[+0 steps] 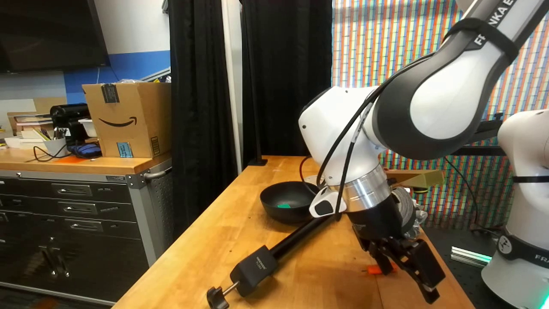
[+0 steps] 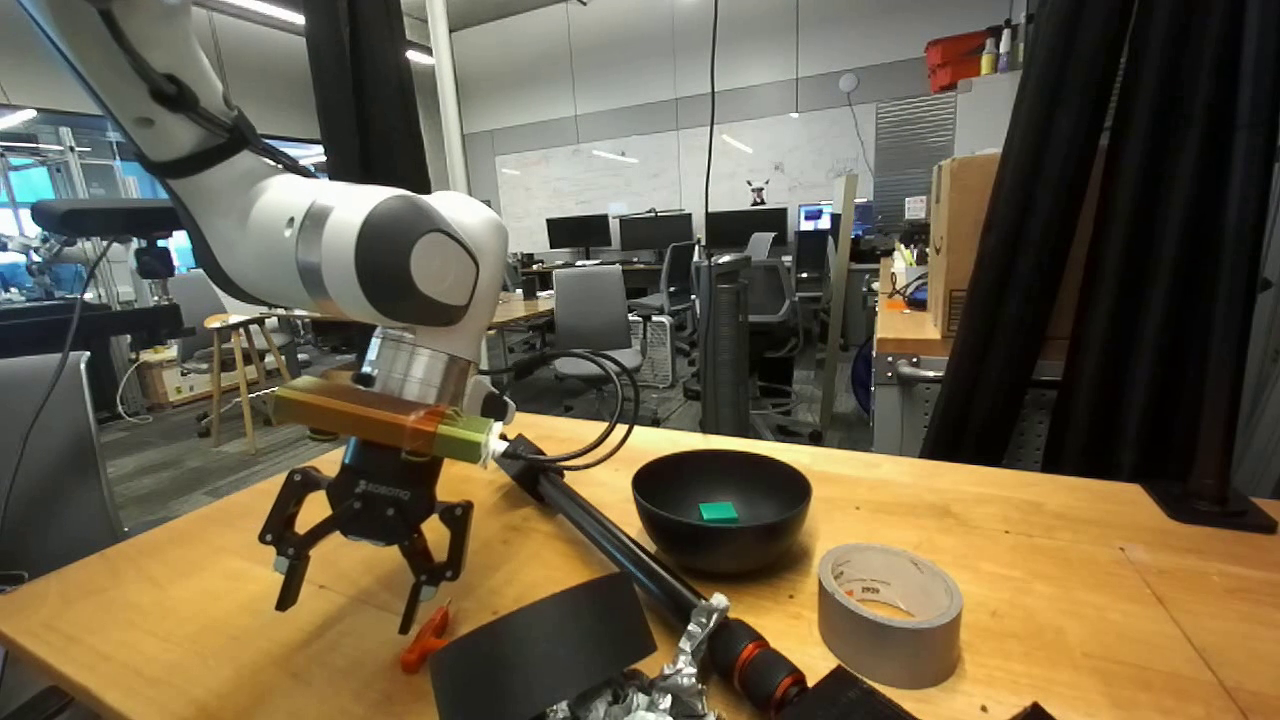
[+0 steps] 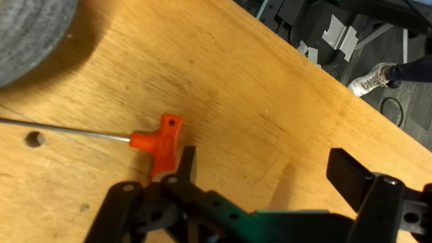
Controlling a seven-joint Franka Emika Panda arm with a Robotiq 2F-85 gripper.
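An orange T-handled hex key lies on the wooden table, its thin metal shaft pointing left in the wrist view. My gripper is open above the table, with bare wood showing between its widely spread fingers. The left finger in that view covers the lower end of the orange handle, which lies mostly outside the gap. In exterior view 2, the gripper hangs with one fingertip just above and beside the orange handle; whether they touch, I cannot tell.
A black bowl holds a green piece. Near it stand a grey tape roll and a long black pole. Crumpled foil lies near the pole. The table edge runs close by the gripper.
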